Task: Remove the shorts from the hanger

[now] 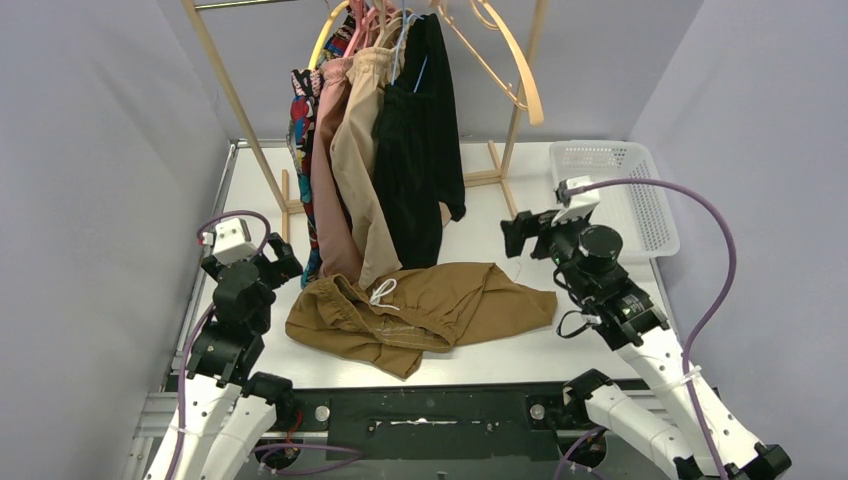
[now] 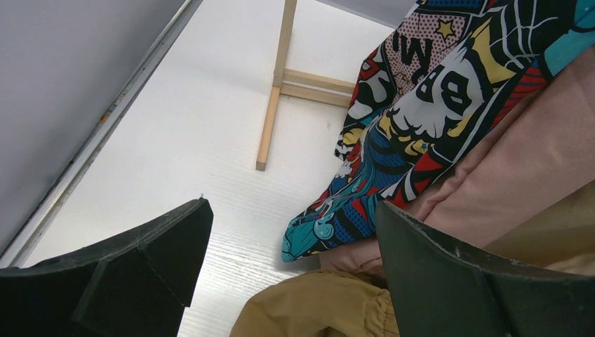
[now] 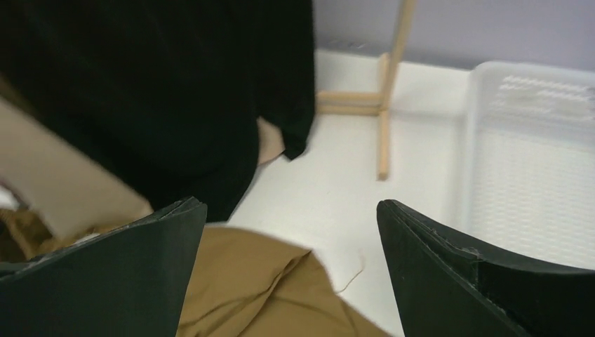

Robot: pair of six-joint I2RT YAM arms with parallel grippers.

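Brown shorts (image 1: 470, 305) with a white drawstring lie spread on the table, off any hanger. On the rack above, a bare light wooden hanger (image 1: 520, 70) hangs at the right end with no garment on it. My left gripper (image 1: 252, 262) stands open left of the shorts; in the left wrist view bare table, cloth and a wooden foot of the rack show beyond its fingers (image 2: 151, 270). To the right of the black garment, my right gripper (image 1: 527, 228) is above the table and open, with nothing between its fingers. The right wrist view is blurred.
Patterned, pink, beige and black garments (image 1: 410, 170) hang from the rack (image 1: 232, 95), their lower ends close to the shorts. A white basket (image 1: 655, 210) stands at the back right. Bare table (image 1: 490, 365) lies in front of the shorts.
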